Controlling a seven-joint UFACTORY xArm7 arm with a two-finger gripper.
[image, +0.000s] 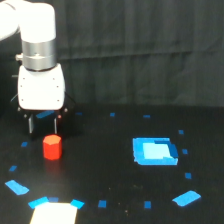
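Note:
A red block (52, 147) with an angular outline stands on the dark table at the left. Just above and slightly left of it in the picture is my gripper (43, 125). Its two fingers are spread apart, with nothing visible between them. The fingertips look clear of the block, though how far behind or above it they are is hard to tell.
On the right lies a blue square (138, 148) with a white middle. Several small blue tape marks dot the dark table, with larger strips (186, 198) near its front. A bright pale patch (52, 213) sits at the bottom edge. The middle is clear.

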